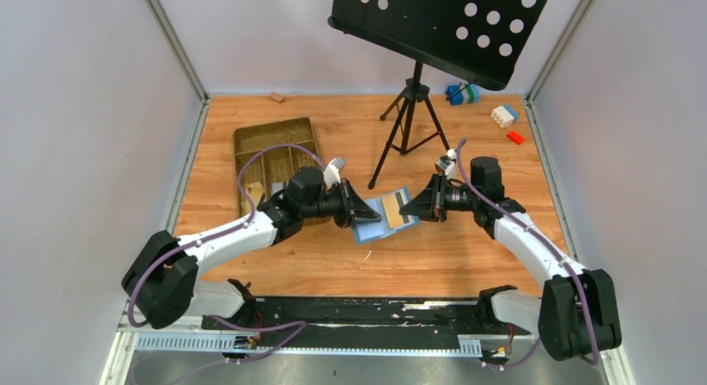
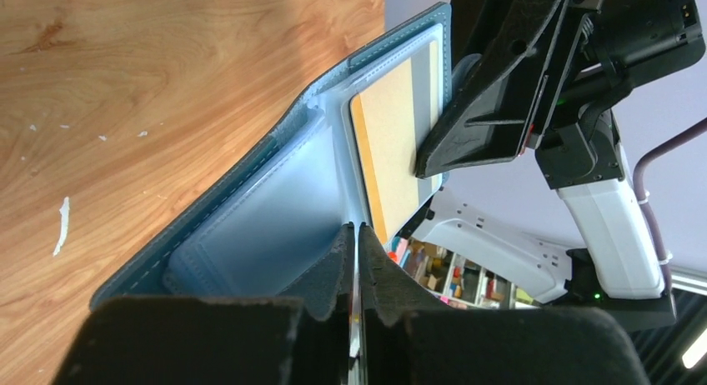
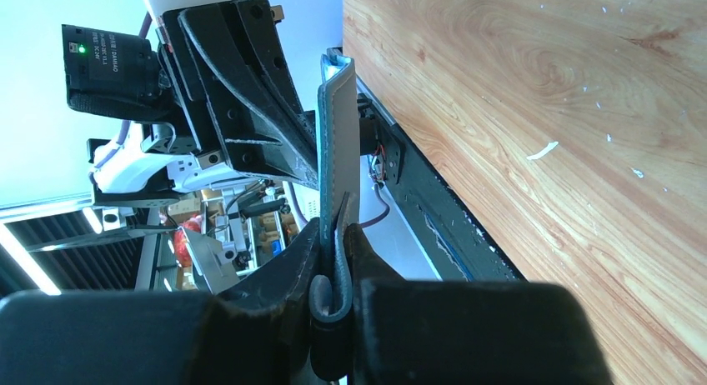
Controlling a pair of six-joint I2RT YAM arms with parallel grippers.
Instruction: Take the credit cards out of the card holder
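The blue card holder (image 1: 371, 229) is spread open above the table, its clear sleeves facing up. A tan card with a dark stripe (image 2: 392, 143) lies in the sleeve at its right part, its yellow edge exposed. My right gripper is shut on the holder's right side, one finger crossing the card's face in the left wrist view. My left gripper is shut beside the card's yellow edge, close to its lower corner. No card shows between the left fingertips. Whether the left fingertips touch the card or sleeve cannot be told.
A woven divided basket (image 1: 271, 137) with a few items stands at the left. Behind the holder rises a black music stand (image 1: 408, 110). Blue and white blocks (image 1: 503, 115) and a red block (image 1: 515, 137) lie back right. The table's front is mostly bare.
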